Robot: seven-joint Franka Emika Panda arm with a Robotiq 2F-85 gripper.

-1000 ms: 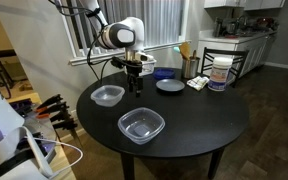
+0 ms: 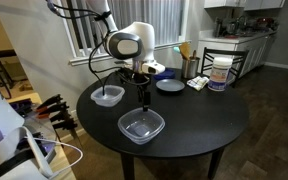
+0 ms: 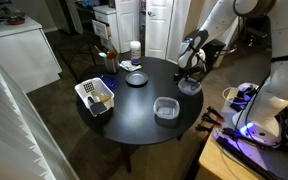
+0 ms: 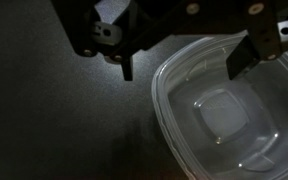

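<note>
A clear plastic container [image 2: 141,126] sits on the dark table near its front edge; it is the container [image 3: 190,87] closest to the arm in exterior view 2. Above its back edge hangs my gripper [image 2: 144,104], pointing down. In the wrist view, the fingers of my gripper are spread wide with nothing held. One finger [image 4: 127,68] shows over bare table, the other over the inside of the clear container [image 4: 224,112], so the rim appears between them. Whether the fingertips reach below the rim is unclear.
A second clear container [image 2: 107,96] lies left of the arm. Behind stand a plate [image 2: 170,86], a utensil holder [image 2: 191,67] and a large white tub [image 2: 220,73]. A white basket [image 3: 94,96] with items is at the far side. The table's right front is clear.
The arm has bent forward and lowered, bringing my gripper down toward the front container's back rim. Both containers stay where they were.
</note>
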